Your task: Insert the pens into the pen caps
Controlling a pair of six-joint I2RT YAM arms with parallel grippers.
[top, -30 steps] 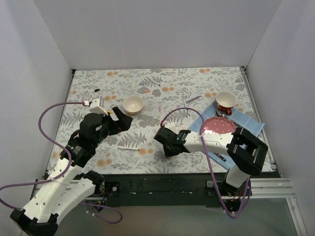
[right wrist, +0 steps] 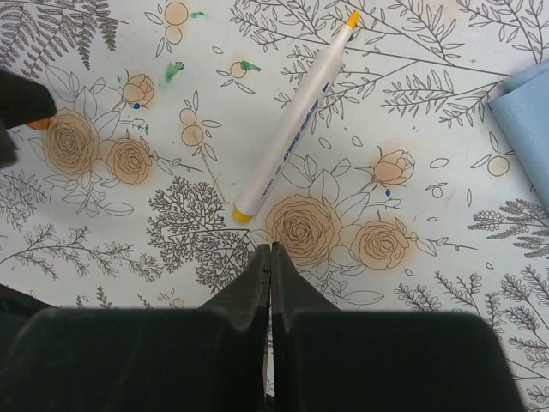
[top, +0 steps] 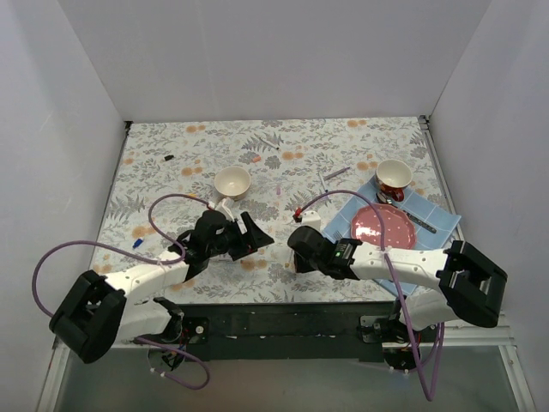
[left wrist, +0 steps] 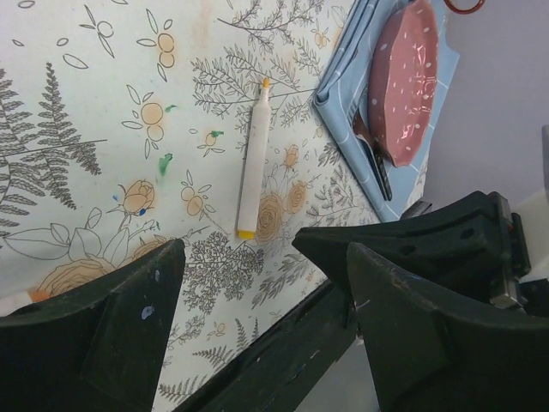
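In the left wrist view a white pen with an orange tip and a yellow end lies on the patterned table. My left gripper is above it, fingers spread apart with nothing between them. The right wrist view shows the same pen, blue print along its barrel. Just short of its yellow end, the fingertips of my right gripper meet; it is shut and no object shows between them. From the top, my left gripper and right gripper face each other near the front. Small blue and black pieces, possibly caps, lie at left.
A white bowl stands behind the left gripper. At right, a blue cloth holds a pink plate, cutlery and a cup. A grey pen and a white pen lie farther back. The far middle is largely clear.
My left gripper has moved right and toward the table's front, closer to the right one. My right arm has shifted a little to the right. The objects at the back are unmoved.
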